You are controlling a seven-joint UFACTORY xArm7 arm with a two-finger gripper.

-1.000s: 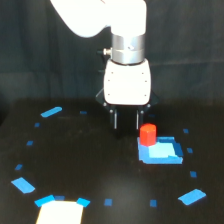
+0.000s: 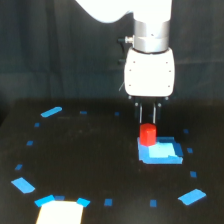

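Note:
A small red block stands at the back part of a blue square with a pale centre. Directly above it, the white arm points straight down with its gripper. The two dark fingers stand apart, one on each side in line with the block, with dark background visible between them. Their tips are hard to make out against the dark table; whether they touch the block I cannot tell.
A pale box-like object sits at the front left edge. Several flat blue tape pieces, such as one strip, lie about the dark table. Open room lies left of the blue square.
The arm has moved to the right, from left of the red block to right above it. The block and blue square look unmoved.

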